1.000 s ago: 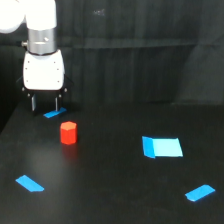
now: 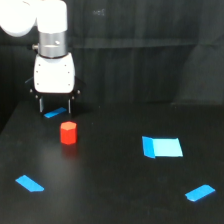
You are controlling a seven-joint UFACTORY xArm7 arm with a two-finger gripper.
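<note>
My gripper (image 2: 55, 104) hangs at the upper left in the camera view, fingers spread apart with nothing between them. A red block (image 2: 68, 133) stands on the black table, nearer the camera than the gripper and a little to its right. The two are apart.
Blue tape strips lie on the table: one strip (image 2: 54, 113) below the gripper, another strip (image 2: 29, 184) at the front left and a third strip (image 2: 200, 193) at the front right. A pale blue square (image 2: 168, 147) with a darker blue edge lies right of centre. The middle is clear.
The arm and open gripper have shifted to the right and slightly down in the view. The red block and the blue pieces have stayed where they were.
</note>
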